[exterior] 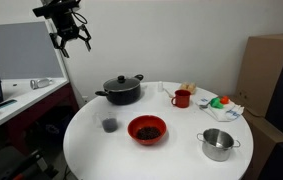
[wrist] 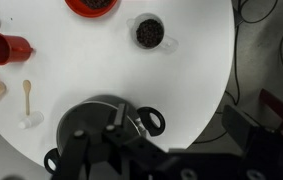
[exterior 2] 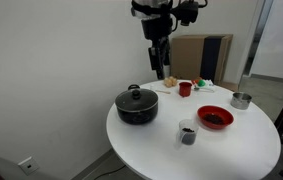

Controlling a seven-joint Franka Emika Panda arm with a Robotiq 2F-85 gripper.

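Observation:
High above the left end of the white table, my gripper [exterior: 76, 51] is open, its two fingers spread apart and nothing between them. Below and to its right in exterior view 1 sits a black lidded pot [exterior: 123, 93]. A clear cup [exterior 2: 188, 132] with dark contents stands in front of the pot. The red bowl [exterior: 147, 130], holding dark bits, is near the table's middle. From the wrist, the pot's rim [wrist: 66, 115] shows at the bottom, partly hidden by the gripper; the clear cup [wrist: 150, 33] is at the top.
An uncovered steel pot [exterior: 217, 145] stands at the right of the table. Behind are a red mug [exterior: 182, 99] and a cloth with small colourful items [exterior: 221, 104]. A wooden-handled utensil [wrist: 27, 98] lies near the pot. The table's front [exterior: 111, 160] is clear.

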